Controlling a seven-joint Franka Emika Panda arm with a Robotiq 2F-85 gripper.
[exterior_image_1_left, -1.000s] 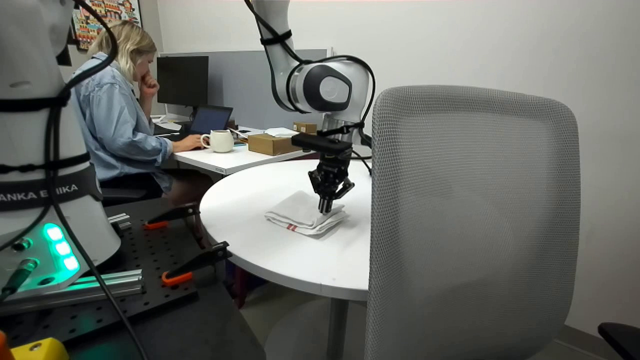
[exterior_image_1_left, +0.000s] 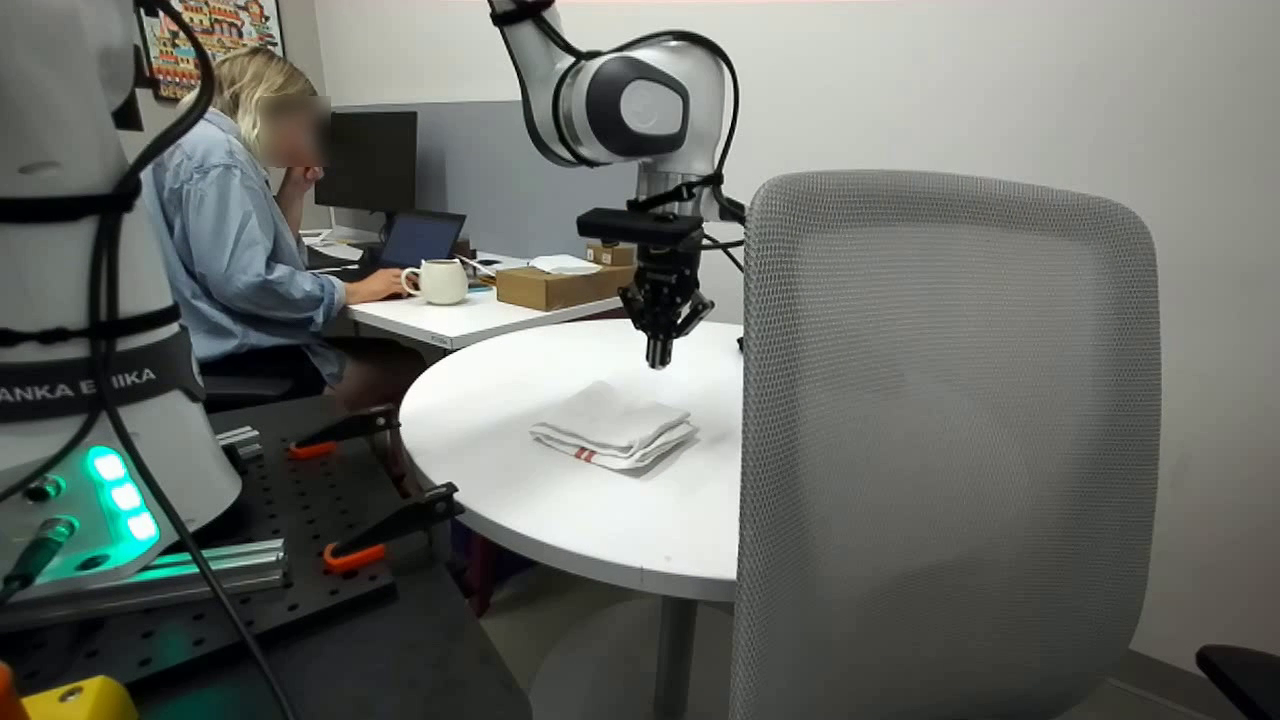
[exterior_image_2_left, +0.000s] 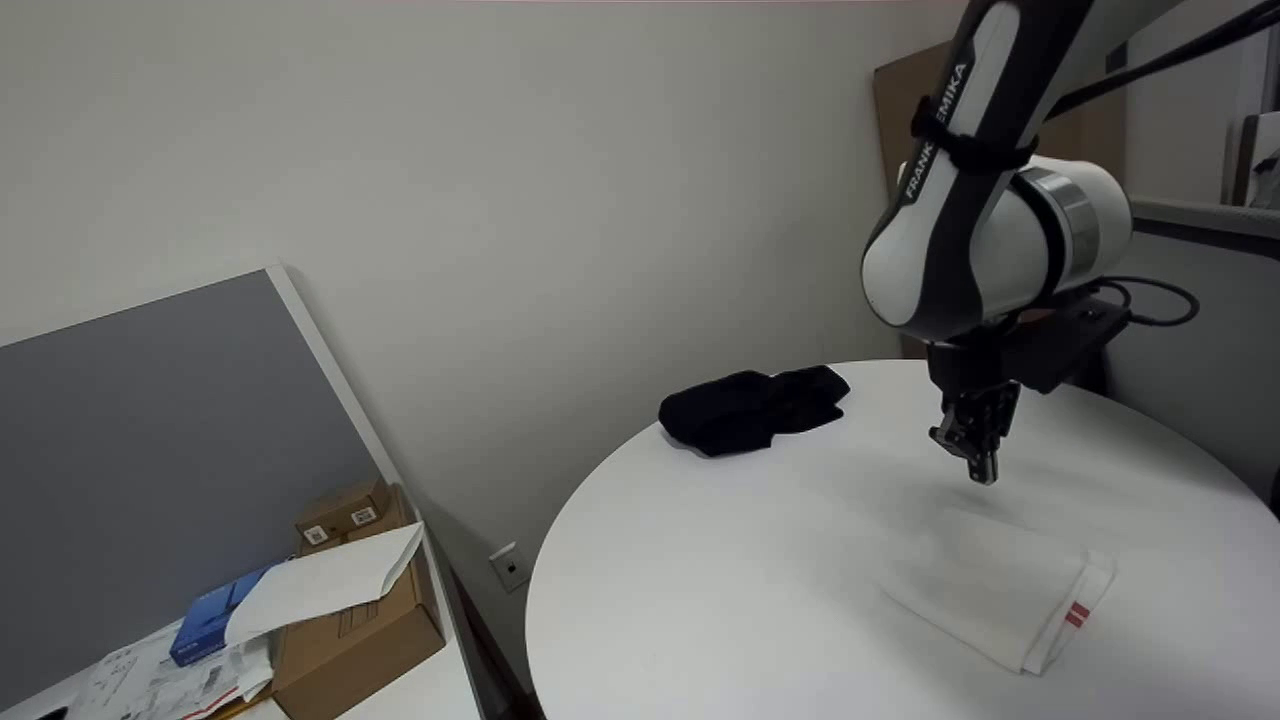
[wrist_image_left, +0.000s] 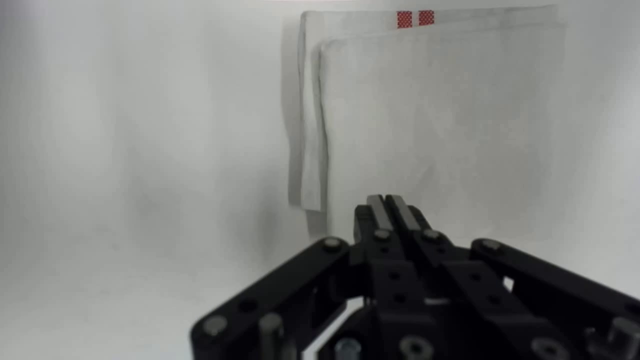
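Note:
A white cloth with two red marks (exterior_image_1_left: 613, 422) lies folded in a neat stack on the round white table (exterior_image_1_left: 504, 492). From above, the cloth (wrist_image_left: 432, 120) shows its layers slightly offset along the left and far edges. My gripper (exterior_image_1_left: 659, 364) hangs above the table, clear of the cloth. In the wrist view, its two fingertips (wrist_image_left: 379, 210) are close together over the near part of the cloth, and nothing shows between them. The second exterior view has the gripper (exterior_image_2_left: 982, 480) just above and behind the folded cloth (exterior_image_2_left: 996, 582).
A dark bundle of fabric (exterior_image_2_left: 744, 410) rests at the table's far edge. A grey mesh chair back (exterior_image_1_left: 948, 456) stands in front of the table and hides its right part in the first exterior view. Much of the tabletop is bare. Someone sits at a neighbouring desk.
My gripper has risen from low over the cloth to a clear height above the table. The cloth keeps its place and shape.

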